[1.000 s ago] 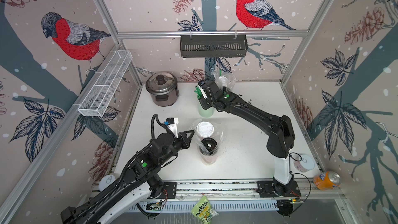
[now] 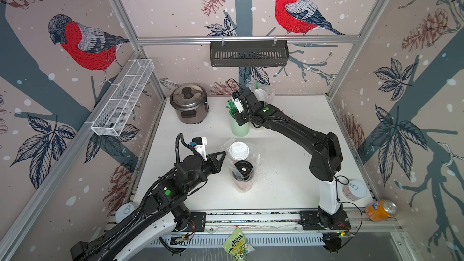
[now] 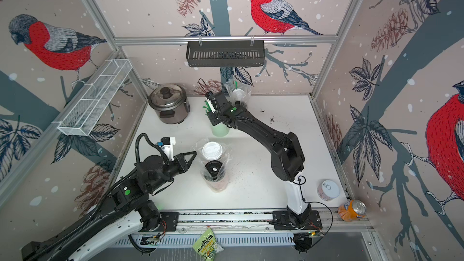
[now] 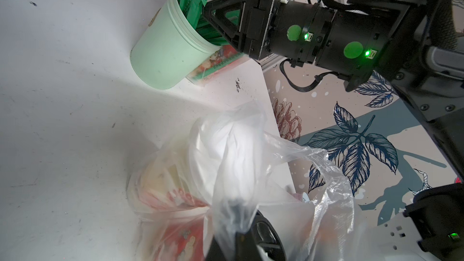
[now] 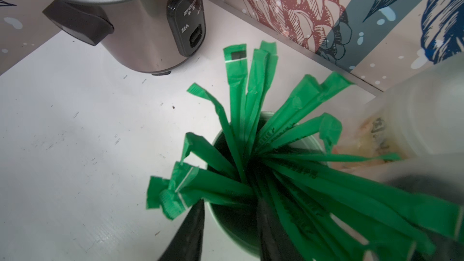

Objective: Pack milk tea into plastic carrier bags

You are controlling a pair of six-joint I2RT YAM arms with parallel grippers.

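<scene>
A clear plastic bag [image 4: 227, 154] stands mid-table around milk tea cups, one with a white lid [image 2: 238, 150], one with a black lid [image 2: 244, 168]. My left gripper [image 2: 221, 157] is at the bag's left; in the left wrist view its fingertips are shut at the bag's plastic. Behind, a mint cup [image 4: 164, 48] holds green wrapped straws [image 5: 309, 174]. My right gripper is over that cup, fingers apart beside the straw ends, with no straw clearly held. Another bagged cup [image 5: 410, 111] stands behind the straws.
A rice cooker [image 2: 188, 104] stands at the back left. A can [image 2: 354, 189] sits at the right front. The table [image 2: 299, 183] is clear right of the bag.
The right arm has shifted slightly at the straw cup, its gripper rising a little. The left arm and the bag look unchanged.
</scene>
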